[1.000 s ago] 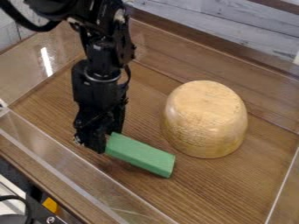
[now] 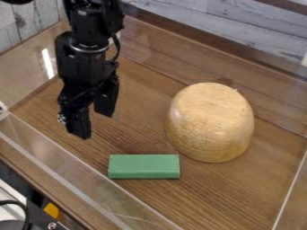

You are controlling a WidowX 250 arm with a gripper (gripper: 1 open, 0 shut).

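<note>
My black gripper [image 2: 86, 112] hangs over the wooden floor at the left, its fingers apart with nothing between them. A flat green block [image 2: 144, 166] lies to the lower right of the gripper, apart from it, below a large round tan object [image 2: 210, 122] that looks like a cheese wheel or loaf.
A clear plastic edge [image 2: 72, 176] runs along the lower left, with some black and yellow parts at the bottom corner. Pale planked walls stand at the back. Bare wood floor lies at the upper middle and lower right.
The green block, tilted at the gripper a second ago, now lies level and apart from it. The gripper has moved up and a little left.
</note>
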